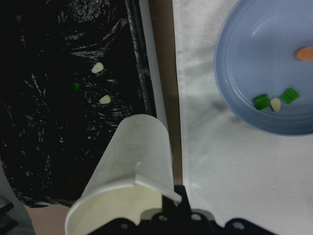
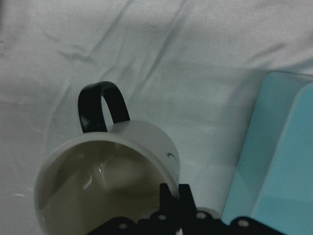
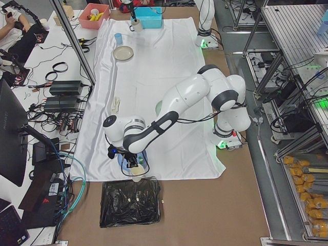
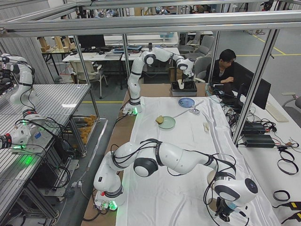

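My left gripper [image 3: 132,163] is shut on a white paper cup [image 1: 127,161] tilted in the left wrist view, held near a black-lined tray [image 1: 58,58]. A few pale bits and a green piece lie in that tray. A blue plate [image 1: 254,54] holds green cubes, a pale piece and an orange piece. My right gripper is shut on the rim of a white mug [image 2: 151,137] with a black handle, beside a light-blue container [image 2: 259,152].
A green plate [image 4: 167,123] with a yellow item stands mid-table. A beige plate [image 3: 123,53], a blue cup [image 3: 118,39] and a pink basket [image 3: 94,16] are at the far end in the left camera view.
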